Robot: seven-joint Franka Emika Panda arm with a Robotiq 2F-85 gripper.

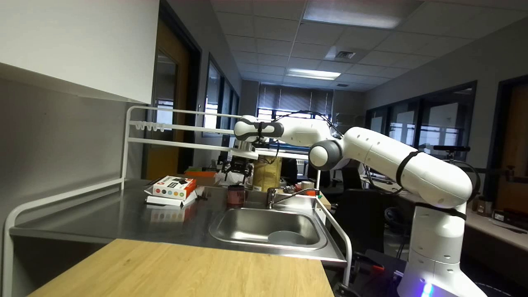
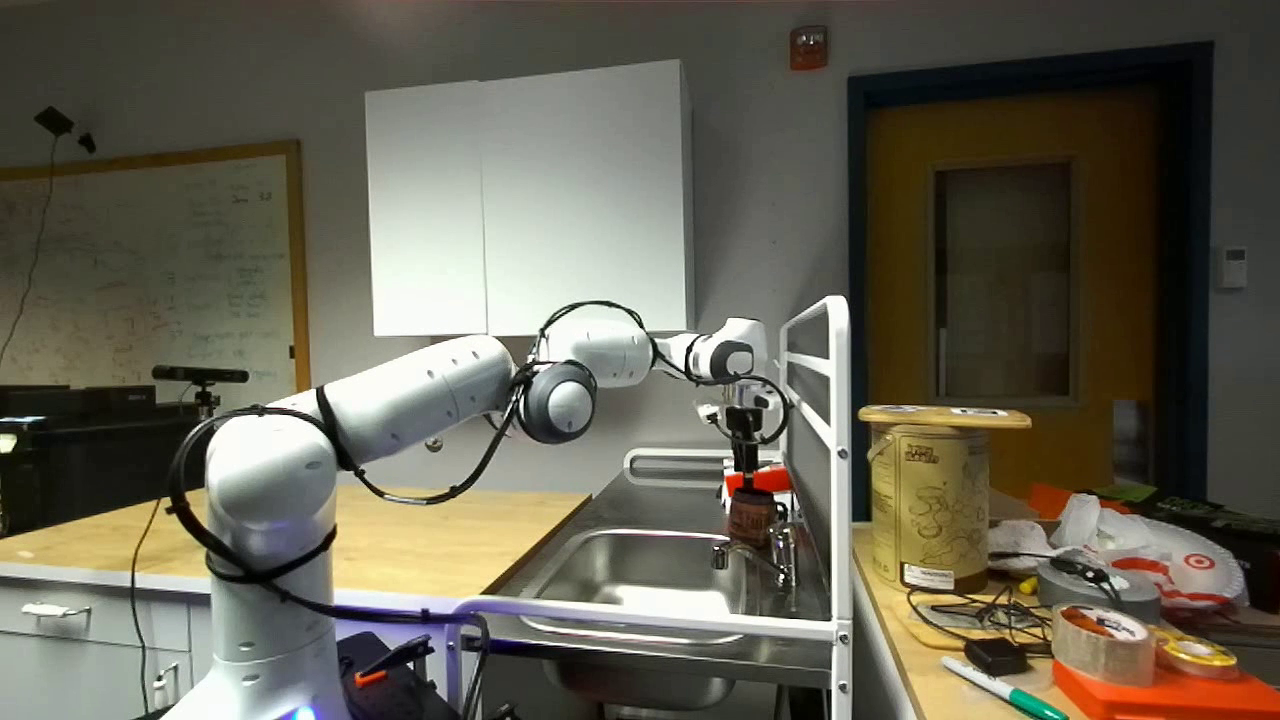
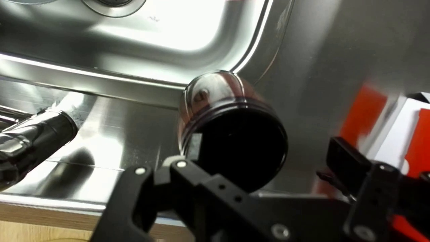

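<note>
A dark reddish-brown mug (image 3: 215, 90) stands upright on the steel counter beside the sink (image 1: 232, 225), near the faucet (image 1: 270, 197). Its mouth is dark inside, and no handle can be made out. Over the mug hangs my gripper, open and pointing down. In the wrist view one finger's grey pad (image 3: 195, 146) overlaps the left edge of the mug's mouth, while the other finger lies well to the right of the mug. Exterior view 2 has the gripper (image 2: 749, 478) right at the mug's top; whether a finger touches the rim cannot be told.
A red and white box (image 1: 174, 187) lies on the counter left of the mug. White rack rails (image 2: 806, 372) run close behind the gripper. A tall yellowish canister (image 2: 930, 504) stands beyond them. The wooden countertop (image 1: 198, 269) in front is clear.
</note>
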